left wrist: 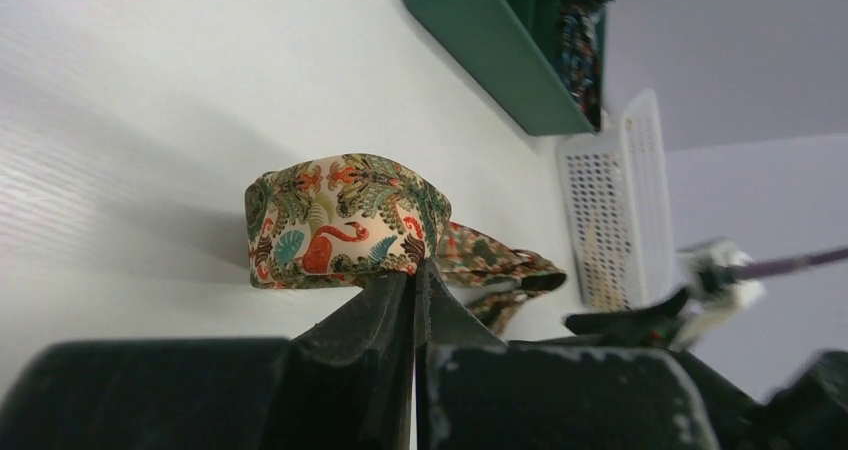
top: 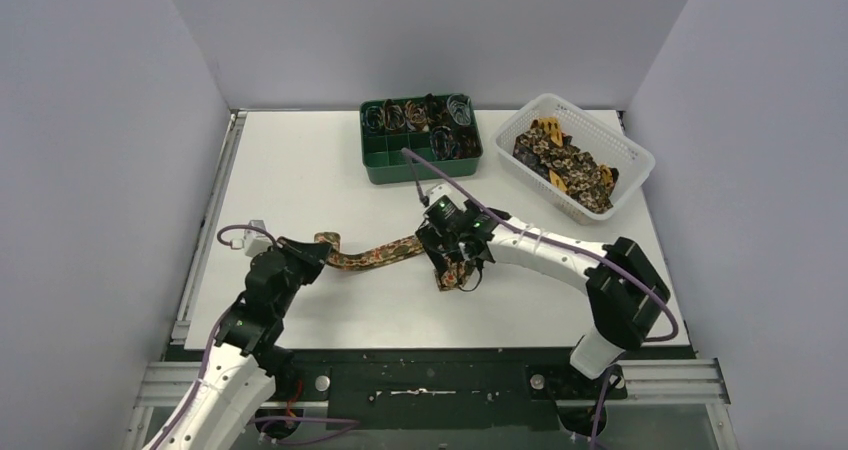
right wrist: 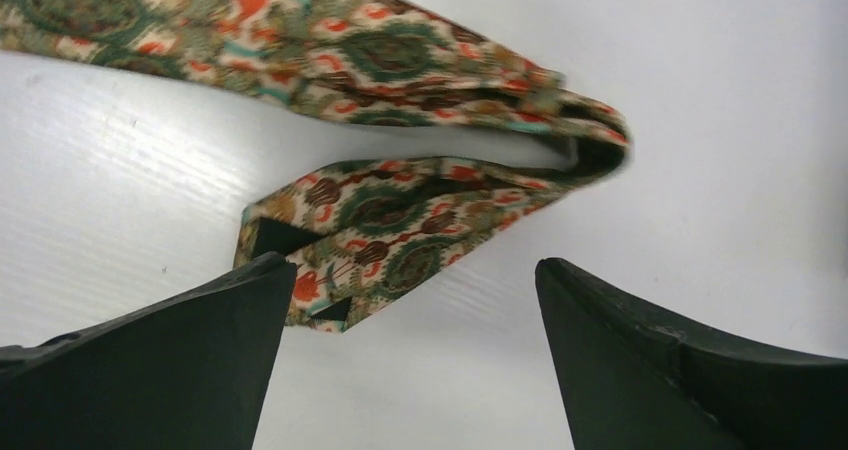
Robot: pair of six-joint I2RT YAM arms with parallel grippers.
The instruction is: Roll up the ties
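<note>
One patterned tie [top: 378,256], printed in red, green and cream, stretches across the table between my two arms. My left gripper is shut on the tie, and a short end of it flops over beyond the fingertips in the left wrist view. Its other end doubles back in a narrow fold [right wrist: 590,140] and lies on the table with dark patches showing. Above that folded part my right gripper stands open, nothing between its fingers. In the top view the right arm hides some of the fold.
A green divided box [top: 420,170] at the back holds several rolled ties, with some cells empty. At the back right stands a white basket [top: 632,160] with more patterned ties. Table space at the left back and front middle is bare.
</note>
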